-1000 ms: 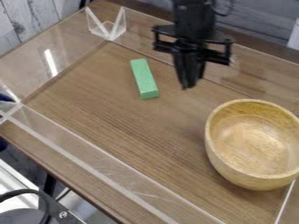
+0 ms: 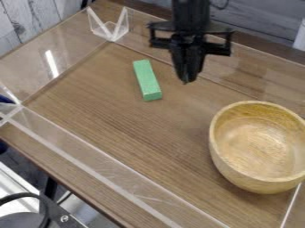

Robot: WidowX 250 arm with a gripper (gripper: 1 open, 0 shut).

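The black gripper [image 2: 188,55] hangs from the top centre above the wooden table, up and to the right of a green block [image 2: 146,80]. It is blurred, so whether its fingers are open or shut is unclear. The block lies flat and apart from the gripper.
A large wooden bowl [image 2: 256,176] sits at the lower right. A clear plastic bracket [image 2: 107,27] stands at the upper left edge. The middle and lower left of the table are mostly bare. A black and steel object shows at the bottom left corner.
The gripper has gone slightly up and left since a second ago. The green block and bowl look unmoved.
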